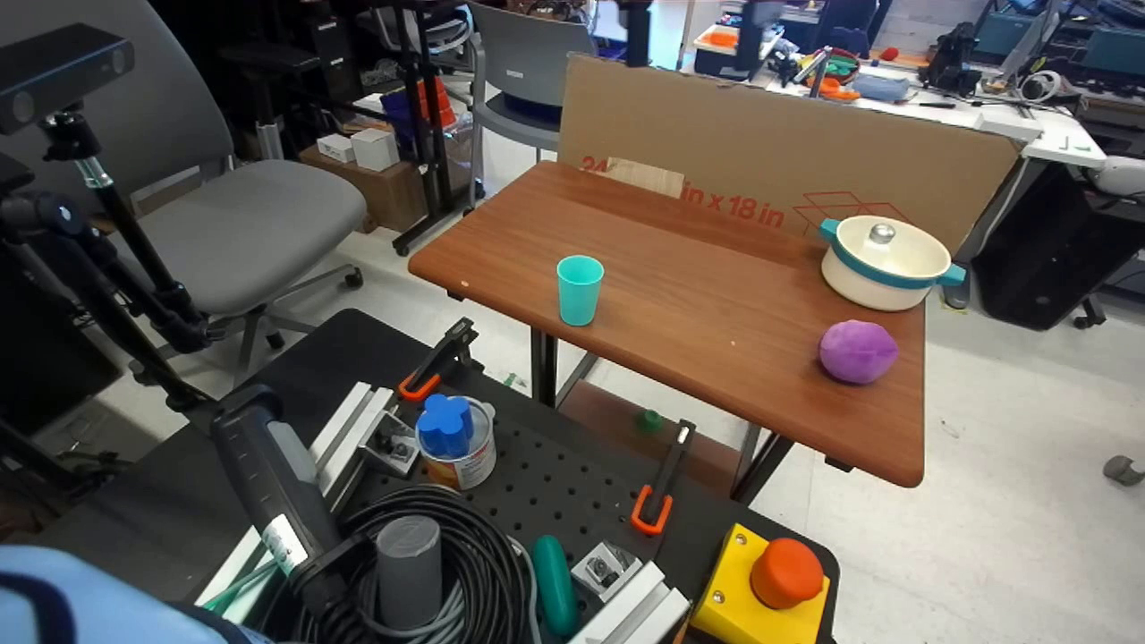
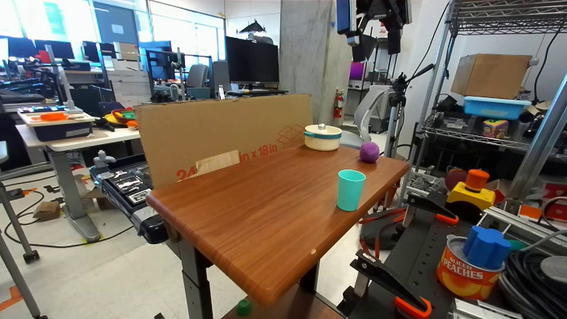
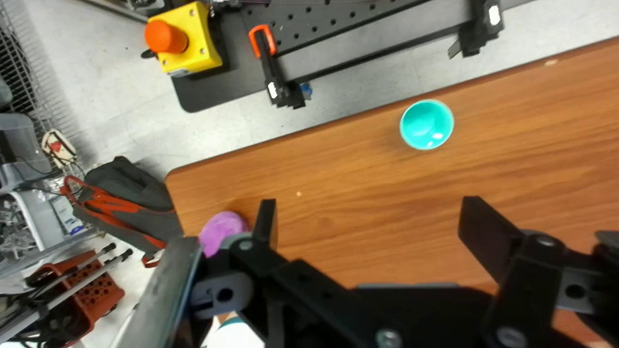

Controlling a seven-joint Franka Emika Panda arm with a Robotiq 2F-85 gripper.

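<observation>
High above the wooden table (image 2: 255, 212), my gripper is open, and only bare tabletop shows between its fingers in the wrist view. Its two dark fingertips just enter the top of exterior view 1. A turquoise cup (image 1: 580, 291) stands upright by the table's near edge, its open mouth (image 3: 427, 124) visible from above. The purple ball (image 1: 858, 352) rests near the right end. Behind it sits a cream pot (image 1: 871, 281) with a teal band and its lid on; in the wrist view my gripper hides most of this pot (image 3: 235, 335).
A cardboard sheet (image 1: 773, 150) walls off the table's back edge. Across a gap in front stands a black bench with clamps (image 1: 657, 488), a peach can (image 2: 467, 271) and a yellow box with a red-orange button (image 1: 789, 572). The table's middle is clear.
</observation>
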